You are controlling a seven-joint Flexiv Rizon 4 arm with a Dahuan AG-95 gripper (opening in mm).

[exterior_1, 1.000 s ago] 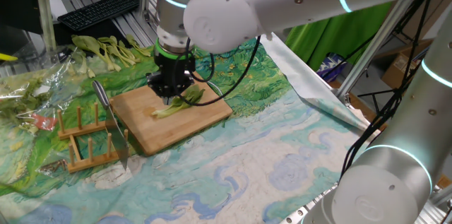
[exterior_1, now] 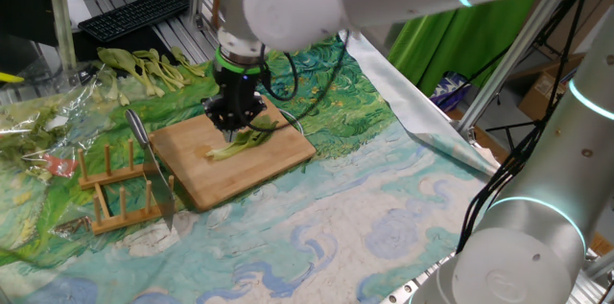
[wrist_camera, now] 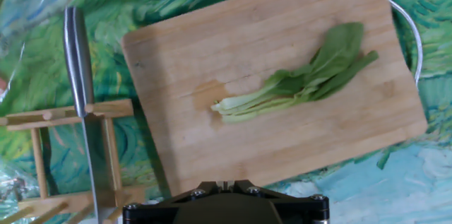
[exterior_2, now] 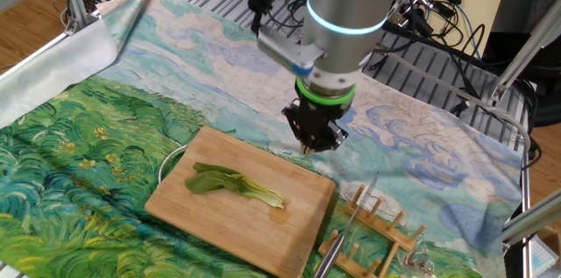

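A leafy green vegetable with a pale stem [wrist_camera: 296,83] lies flat on a wooden cutting board [wrist_camera: 191,146], its leaves toward the ring-handled end. In the second exterior view, my gripper [exterior_2: 305,149] hangs above the board's edge, apart from the vegetable [exterior_2: 232,183]. Its fingertips look drawn together at the bottom of the wrist view, and nothing shows between them. A knife [wrist_camera: 79,68] stands in a wooden peg rack [wrist_camera: 116,107] beside the board, its metal handle sticking out past the rack.
More leafy greens [exterior_1: 144,69] lie behind the board, and clear plastic bags [exterior_1: 38,122] with greens sit at the left. A keyboard [exterior_1: 134,14] is farther back. Bare patterned cloth [exterior_1: 317,237] spreads out in front of the board.
My gripper has shifted slightly to the right in the first exterior view, and the arm's cable has swung. The vegetable, board, knife and rack stay in place.
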